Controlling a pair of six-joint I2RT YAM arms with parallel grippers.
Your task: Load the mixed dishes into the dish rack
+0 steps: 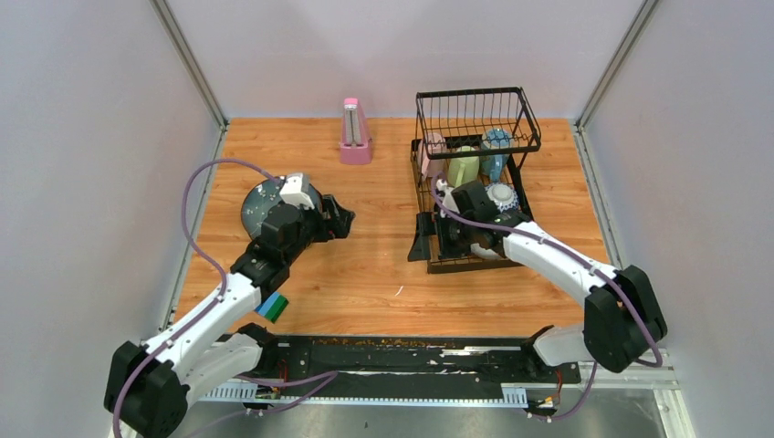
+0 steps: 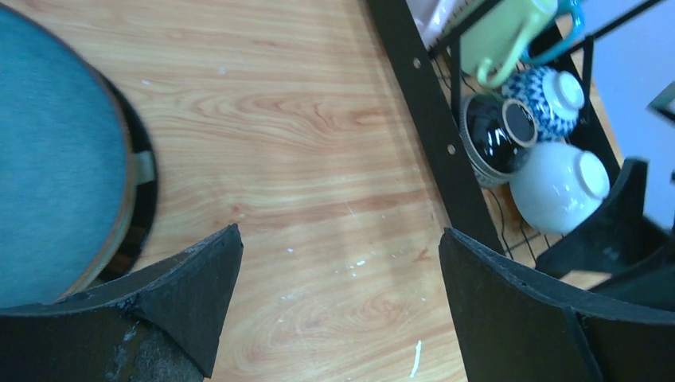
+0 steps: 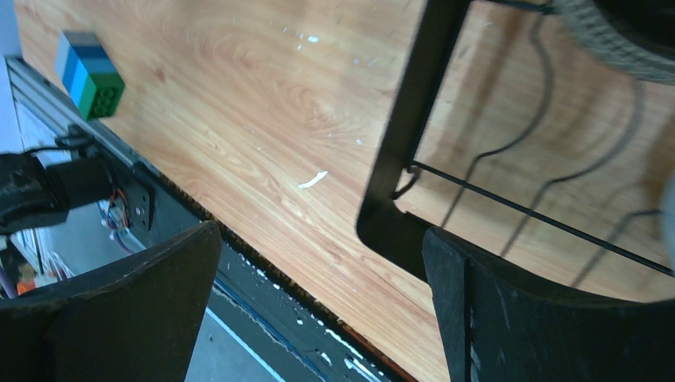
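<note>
The black dish rack (image 1: 470,95) stands right of center, holding mugs at the back, a dark bowl (image 2: 497,131), a blue patterned bowl (image 2: 541,99) and a white bowl (image 2: 557,191). A dark blue-grey plate (image 1: 260,203) lies at left, under my left arm; it also fills the left of the left wrist view. My left gripper is open and empty, just right of the plate. My right gripper is open and empty over the rack's front-left corner, partly hiding the bowls from above.
A pink metronome (image 1: 355,141) stands at the back center. Blue and green blocks (image 1: 272,307) lie at the front left. The wood between plate and rack is clear apart from a small white strip (image 1: 399,291).
</note>
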